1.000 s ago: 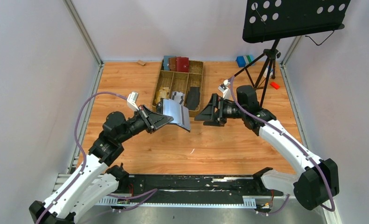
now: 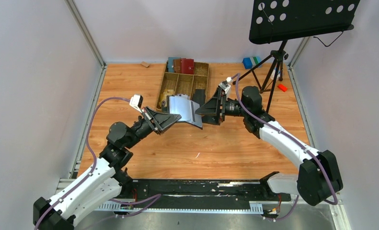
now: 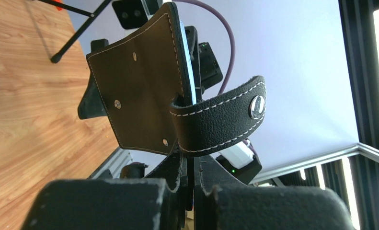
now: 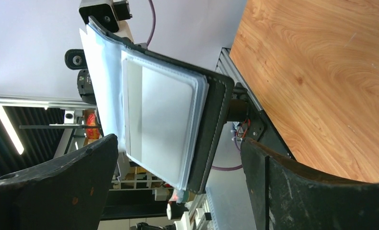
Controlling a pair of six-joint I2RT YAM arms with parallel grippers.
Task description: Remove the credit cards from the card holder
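Observation:
The open card holder (image 2: 183,108), black leather outside with clear plastic sleeves inside, is held up between the arms. In the left wrist view its snap strap (image 3: 216,110) rises from the shut fingertips of my left gripper, which grip it. The right wrist view shows the sleeves (image 4: 163,115) facing my right gripper, whose fingers stand open on either side of the holder's lower part. In the top view that gripper is at the holder's right edge.
A divided wooden box (image 2: 175,84) with several wallets sits behind the holder. A black music stand (image 2: 302,21) with tripod legs occupies the back right, near a red piece (image 2: 282,87). The front table is mostly clear.
The card holder in my left gripper has moved right and slightly up in the top view. My right gripper has moved left and up, closing in on the holder.

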